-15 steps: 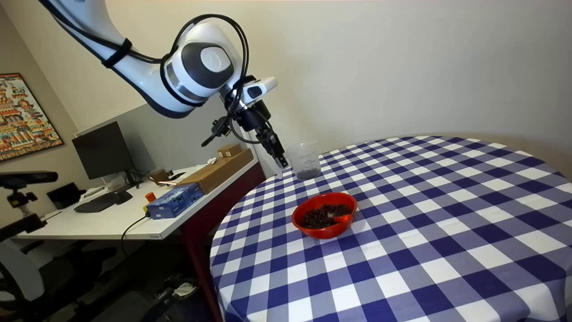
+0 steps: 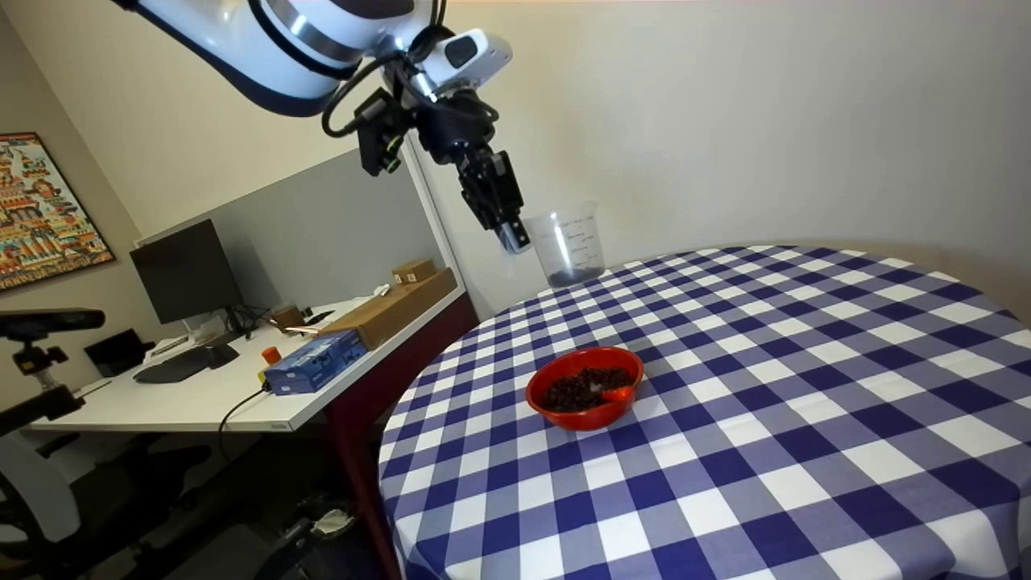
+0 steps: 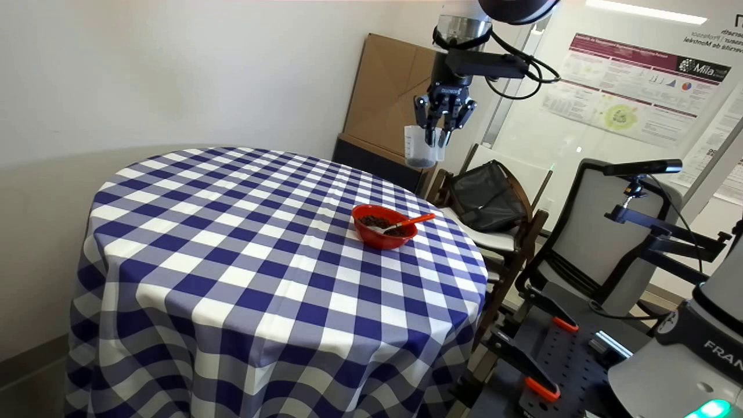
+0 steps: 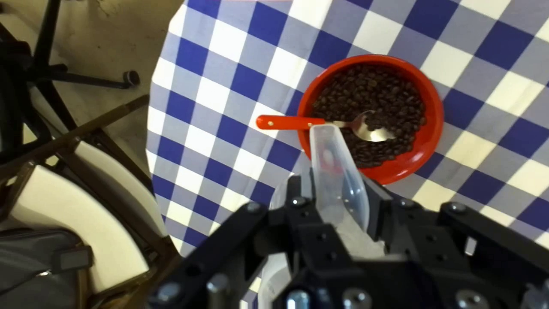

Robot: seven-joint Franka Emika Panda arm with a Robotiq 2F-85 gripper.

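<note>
A clear measuring cup [image 2: 570, 246] hangs in the air above the table, with my gripper [image 2: 517, 238] shut on its handle. Some dark stuff shows at the cup's bottom in the first exterior view. From the wrist, the translucent handle [image 4: 334, 165] stands between the fingers, while most of the cup is hidden behind them. Below sits a red bowl [image 4: 435, 110] of dark brown beans [image 4: 370, 87], apart from the cup. A spoon with a red handle [image 4: 288, 122] rests in it, its metal end among the beans. The second exterior view also shows the cup [image 3: 419, 147] roughly upright.
A blue-and-white checked cloth [image 3: 278, 265] covers the round table, and its surface around the bowl is clear. Chairs [image 3: 487, 202] stand past the table edge. A white desk [image 2: 222, 391] with a blue box [image 2: 316, 362] is off to the left.
My gripper and the cup have risen and shifted slightly right in the first exterior view. The bowl and spoon have stayed in place.
</note>
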